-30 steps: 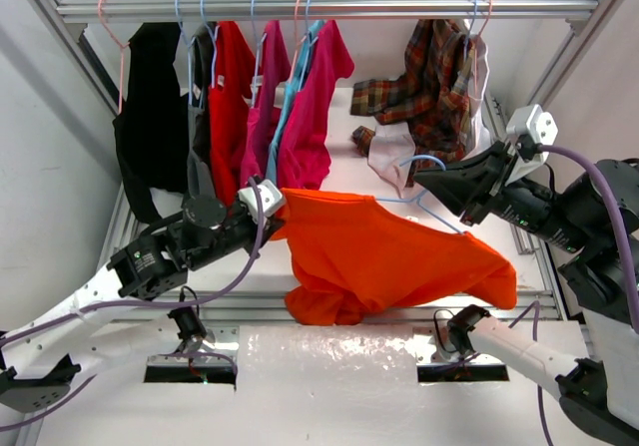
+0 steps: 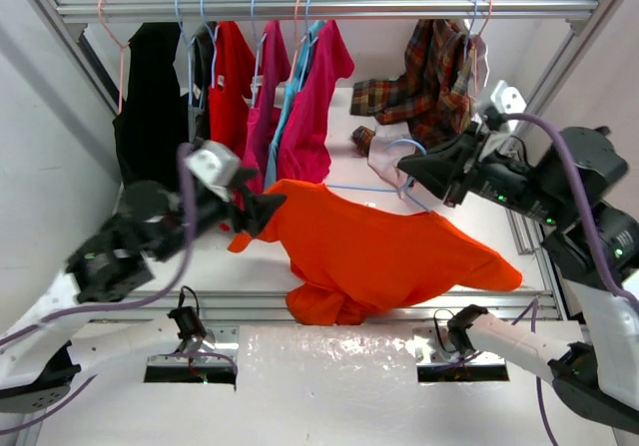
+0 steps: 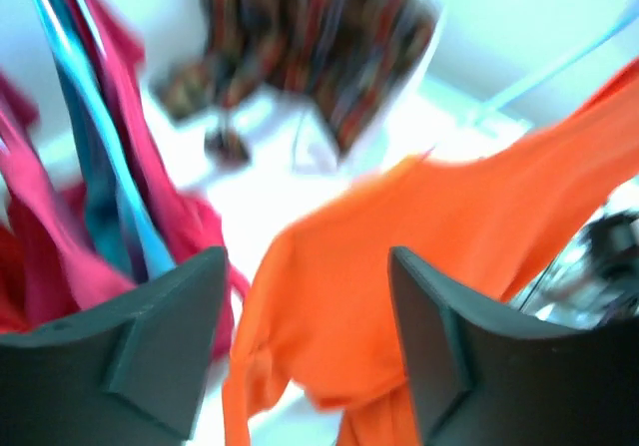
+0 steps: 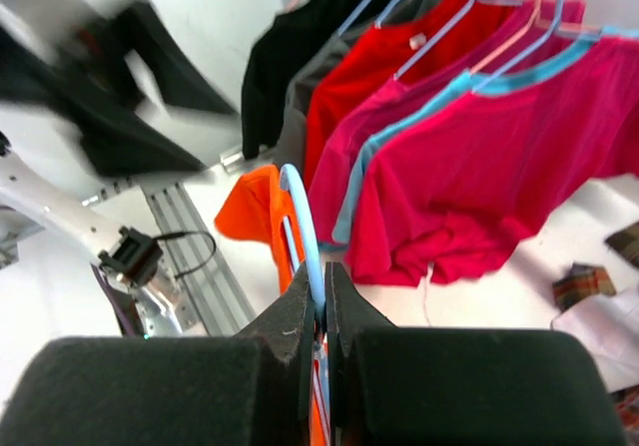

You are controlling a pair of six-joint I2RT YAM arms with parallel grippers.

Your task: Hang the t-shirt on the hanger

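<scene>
An orange T-shirt (image 2: pixel 384 261) hangs across the middle of the top view on a blue hanger (image 2: pixel 349 187). My right gripper (image 2: pixel 424 172) is shut on that hanger, whose blue plastic rises from between the fingertips in the right wrist view, with orange cloth around it. My left gripper (image 2: pixel 255 212) is at the shirt's left shoulder; in the left wrist view its blurred fingers stand apart, with the orange cloth beyond them and nothing clearly between them.
A metal rail (image 2: pixel 379 7) spans the back, holding several shirts on hangers at left and a plaid shirt (image 2: pixel 429 87) at right. Along it, between pink shirt (image 2: pixel 315 107) and plaid, there is a free gap.
My left gripper has moved and opened at the shirt's left shoulder, blurred by motion. The right gripper with the hanger has shifted slightly left; the shirt's left part sits a little differently.
</scene>
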